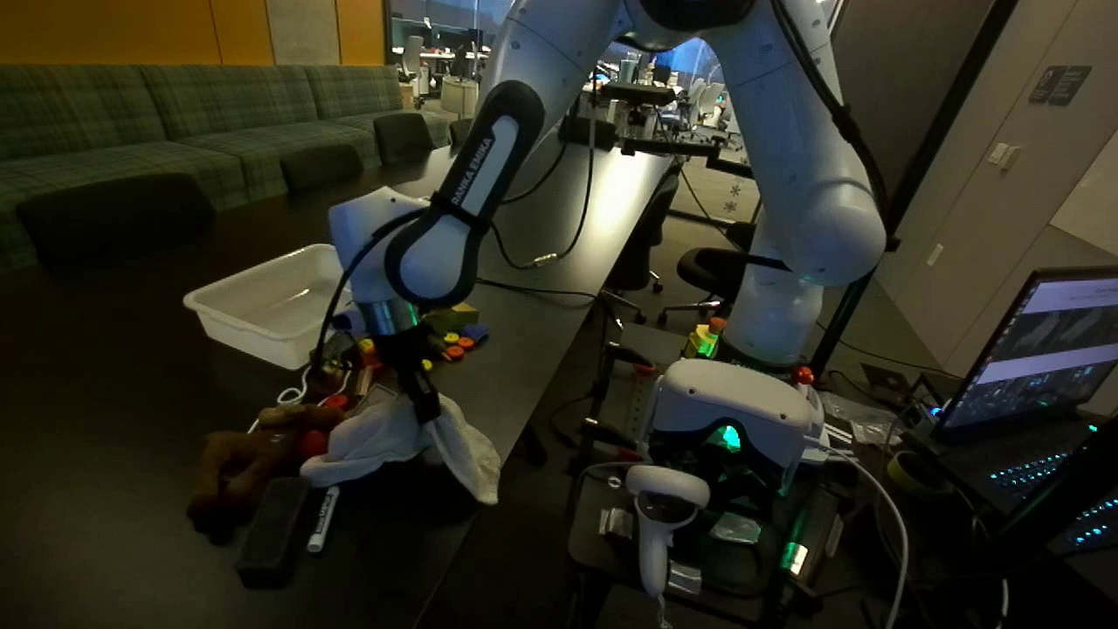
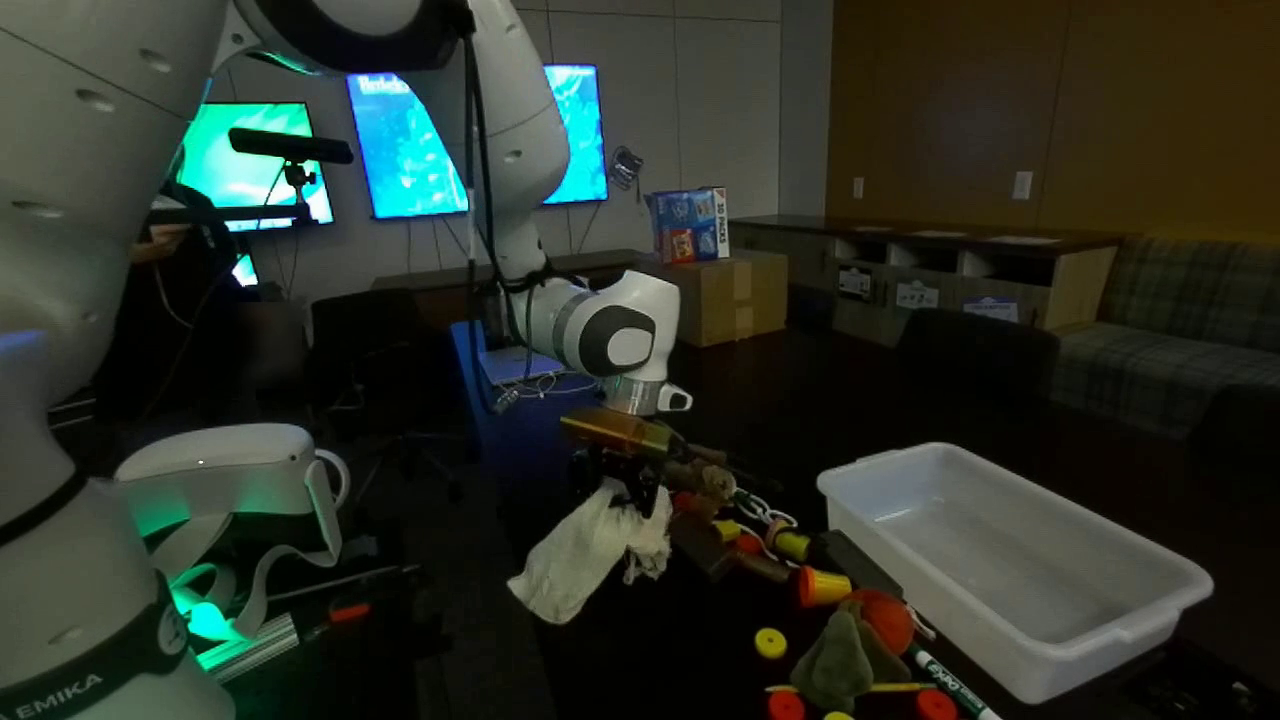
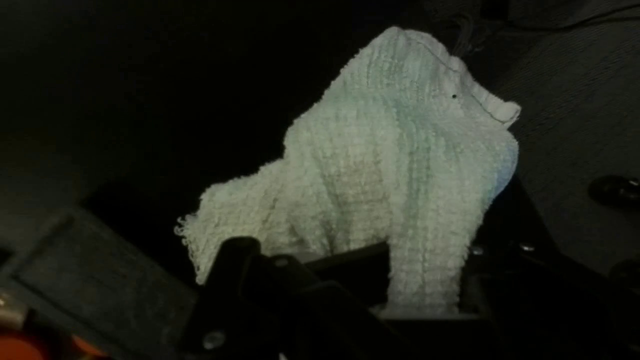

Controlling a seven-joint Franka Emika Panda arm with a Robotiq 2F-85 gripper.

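A white knitted cloth (image 1: pixel 383 435) hangs in folds from my gripper (image 1: pixel 427 411), which is shut on it. In exterior view 1 its middle is raised, and one end droops toward the table's near edge. The wrist view shows the cloth (image 3: pixel 384 144) spread out beyond the dark fingers, with a strip of it running down into them. From the other side, the cloth (image 2: pixel 588 558) slopes away from the fingertips over the table edge area. Whether any part of it still rests on the table is hard to tell in the dark.
An empty white bin (image 2: pixel 1020 564) stands beside a pile of small toys. A brown plush toy (image 1: pixel 236 466), a black eraser-like block (image 1: pixel 274 533) and a marker (image 1: pixel 324 521) lie near the cloth. An orange cup (image 2: pixel 823 587) sits by the bin.
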